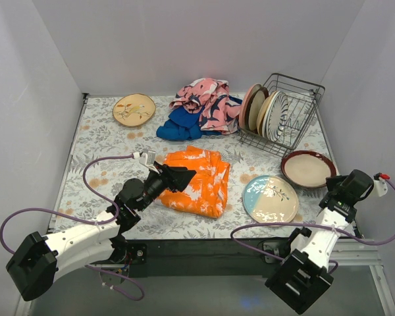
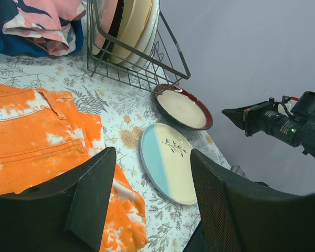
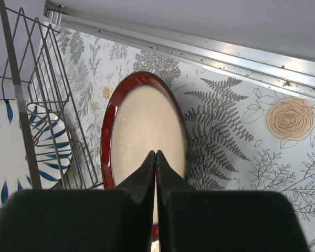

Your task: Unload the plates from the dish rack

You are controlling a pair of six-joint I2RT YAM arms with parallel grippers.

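Observation:
In the dish rack (image 1: 303,125) at the back right, several plates (image 1: 275,115) stand on edge. The dark-red-rimmed cream plate (image 1: 308,169) is in front of the rack. Left of it, a blue-and-cream plate (image 1: 271,199) lies flat on the table. My right gripper is shut, and I see no plate between its fingertips; from above it overlaps the red-rimmed plate's right edge, while the left wrist view shows a gap between them. Over the orange cloth's left side, my left gripper is part open and empty, its fingers apart.
Mid-table lies a folded orange cloth (image 1: 201,184). Crumpled pink and blue cloths (image 1: 207,105) sit at the back beside the rack. A yellowish plate (image 1: 133,110) rests at the back left. The right wall (image 1: 375,99) stands close to my right arm.

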